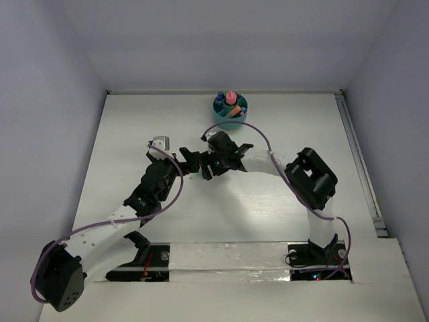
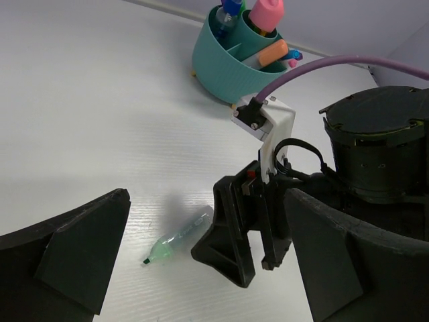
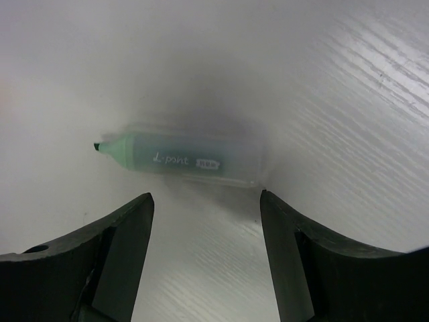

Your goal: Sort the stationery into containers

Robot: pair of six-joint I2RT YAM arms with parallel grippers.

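Observation:
A clear pen-shaped marker with a green tip lies flat on the white table; the right wrist view shows the marker [image 3: 184,157] just beyond the fingertips, not between them. My right gripper is part open and empty, close over the table beside the marker. In the left wrist view the right gripper partly covers the marker's clear end. My left gripper stands open with nothing held, left of the right one in the top view. A teal container [image 1: 230,123] at the back holds several items, among them a pink one [image 2: 267,12] and an orange-capped one [image 2: 273,51].
Both grippers stand very close together near the table's middle, with little room between them. The white table [image 1: 288,114] is bare at the far right and far left. A metal rail [image 1: 362,168] runs along the right edge.

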